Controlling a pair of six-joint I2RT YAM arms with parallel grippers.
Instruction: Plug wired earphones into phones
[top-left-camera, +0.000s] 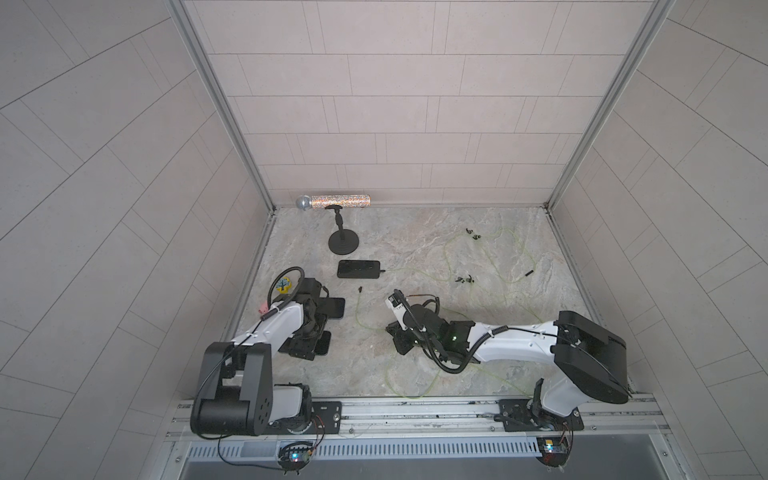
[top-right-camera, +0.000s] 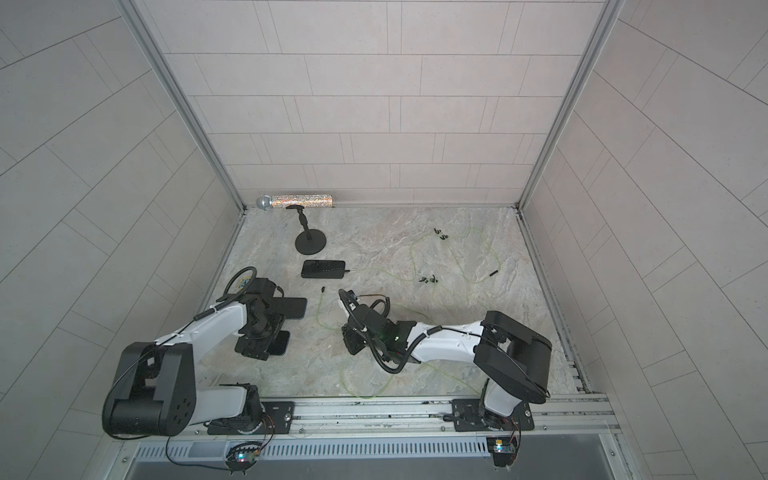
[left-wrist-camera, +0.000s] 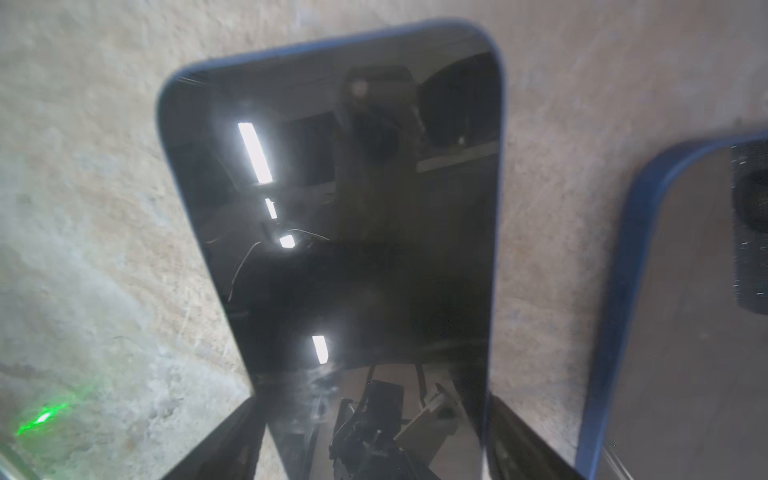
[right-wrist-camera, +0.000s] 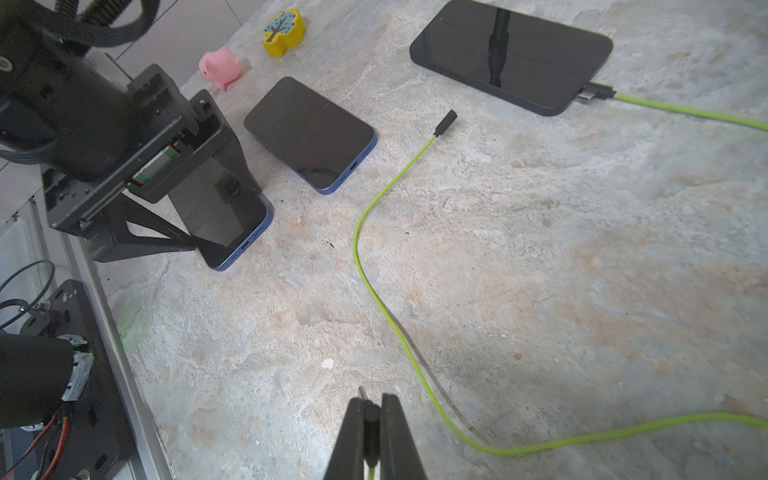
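A dark-screened phone with blue edges lies flat on the table. My left gripper stands with a finger on each side of it, low over the table; whether both pads touch its edges is hard to tell. My right gripper is shut on a black earphone plug with its metal tip pointing up and away; green cable trails below. A second blue-edged phone rests beside the first. The larger black phone has a plug in its end.
A loose black cable end lies on the table between the phones and the right gripper. Earbuds and green cables spread at the right. A microphone stand is at the back. Toys lie far left.
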